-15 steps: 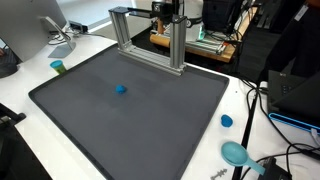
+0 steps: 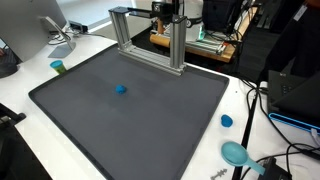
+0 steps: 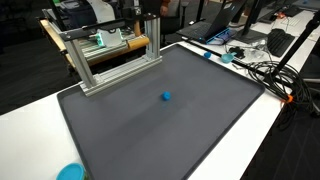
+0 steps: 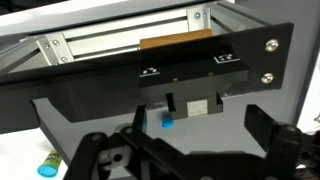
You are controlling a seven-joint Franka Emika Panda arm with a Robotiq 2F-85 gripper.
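Note:
In the wrist view my gripper is open, its two dark fingers wide apart. Between and just beyond them sits a black handle-like block (image 4: 207,80) on the long black front panel (image 4: 90,88) of a raised box. Whether the fingers touch it cannot be told. Behind the panel lies a brown wooden-looking piece (image 4: 175,40). A small blue object (image 4: 167,123) shows below, and in exterior view 1 a blue object (image 2: 120,89) lies on the grey mat. The raised box stands on a pale metal frame (image 3: 122,74) at the mat's edge.
A blue-and-green cylinder (image 2: 58,67) stands left of the mat (image 2: 130,120). Another blue piece (image 2: 227,121) and a turquoise round object (image 2: 240,156) lie on the white table to the right, near dark cables. Most of the mat is clear.

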